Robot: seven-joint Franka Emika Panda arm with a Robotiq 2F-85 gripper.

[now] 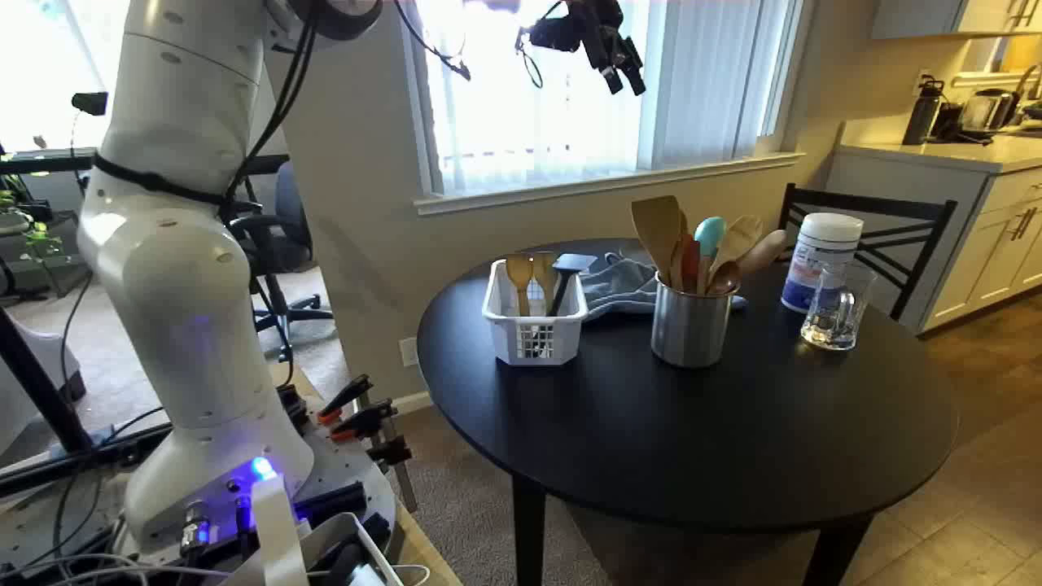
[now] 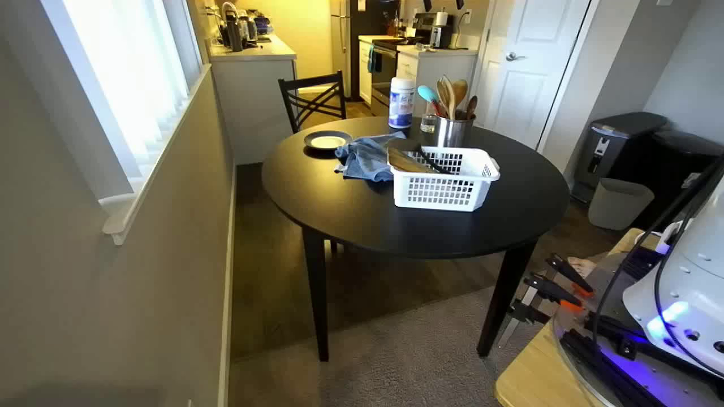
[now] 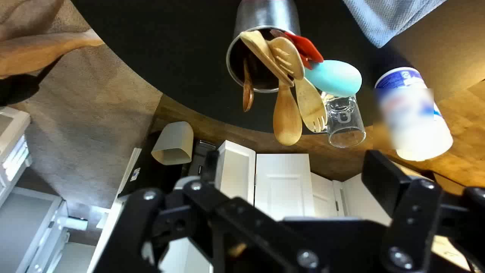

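High above the black round table, in front of the window, my gripper (image 1: 623, 80) hangs in exterior view 1. The wrist view shows the gripper with its two fingers wide apart and nothing between them. A steel canister (image 1: 689, 327) full of wooden, red and turquoise utensils stands on the table, well below the gripper. To its left in exterior view 1 is a white basket (image 1: 535, 340) holding two wooden utensils (image 1: 520, 278) and a dark-handled one (image 1: 564, 283). A blue-grey cloth (image 2: 367, 156) lies crumpled behind the basket.
A white wipes tub (image 1: 825, 255) and a clear glass mug (image 1: 833, 317) stand toward the table's far right. A dark-rimmed plate (image 2: 327, 140) lies beside the cloth. The front of the table (image 1: 684, 439) is bare. A black chair (image 2: 313, 102) stands behind.
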